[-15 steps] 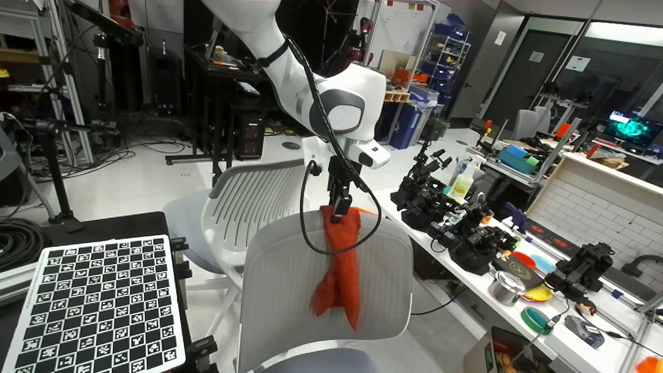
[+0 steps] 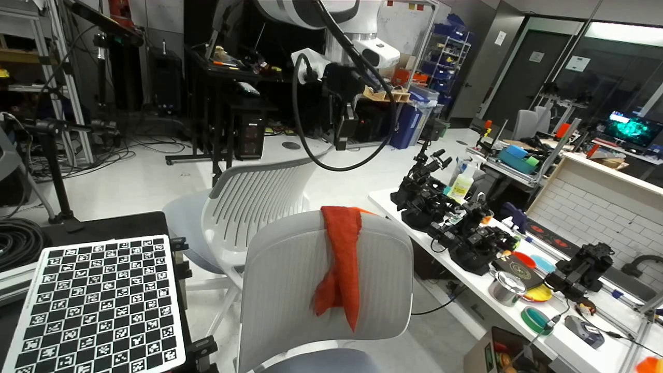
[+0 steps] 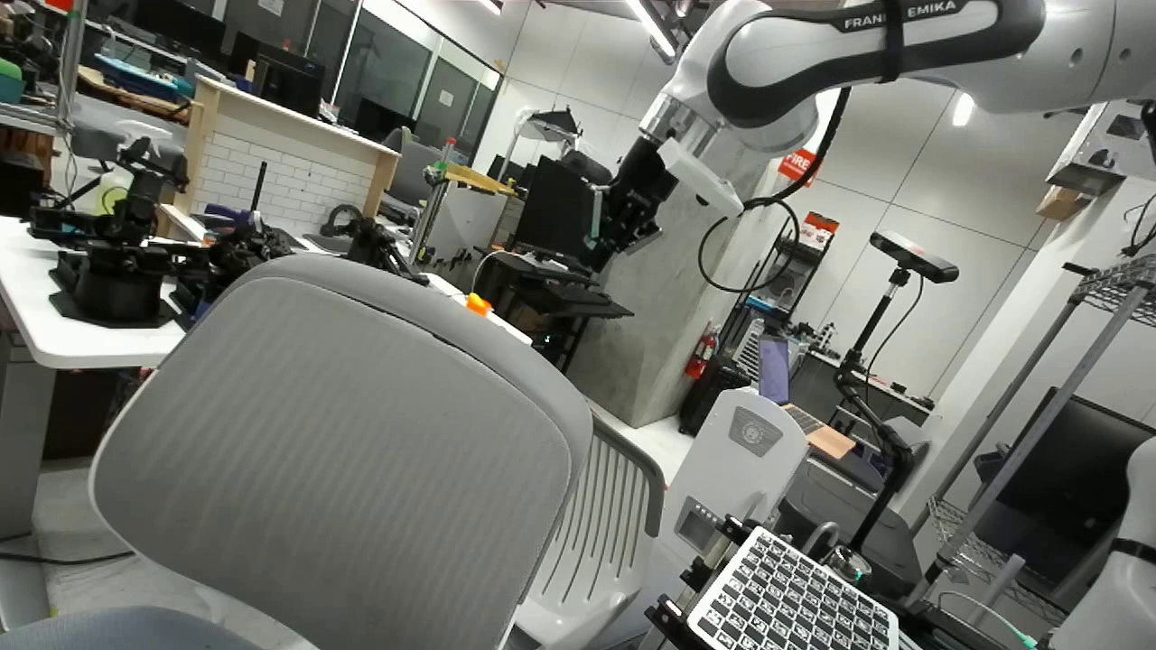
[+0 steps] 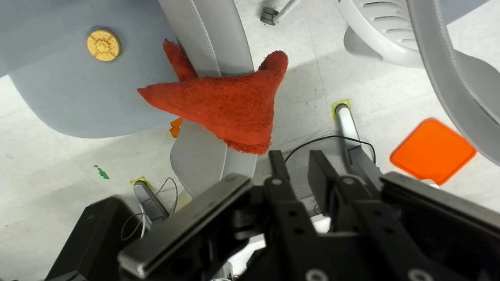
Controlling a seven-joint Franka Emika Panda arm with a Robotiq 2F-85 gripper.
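Note:
A red cloth (image 2: 342,267) hangs folded over the backrest of the nearer grey chair (image 2: 279,273). From above, in the wrist view, the cloth (image 4: 225,105) drapes across the top of that backrest. My gripper is part open, a narrow gap between its fingers with only floor showing through. It is high above the chair and clear of the cloth, as the gripper (image 2: 342,143) in exterior view 1 also shows. In exterior view 2 the gripper (image 3: 607,255) hangs above and behind the backrest; the cloth is hidden there.
A second chair (image 2: 261,199) stands behind the first. A checkered board (image 2: 105,304) lies at the left, and a white counter (image 2: 435,248) with black devices and a pot runs along the right. An orange square (image 4: 433,150) lies below. Air around the gripper is free.
One second ago the gripper was down at the cloth on the backrest. Now it is well above, with the arm raised. The cloth hangs the same way on the chair.

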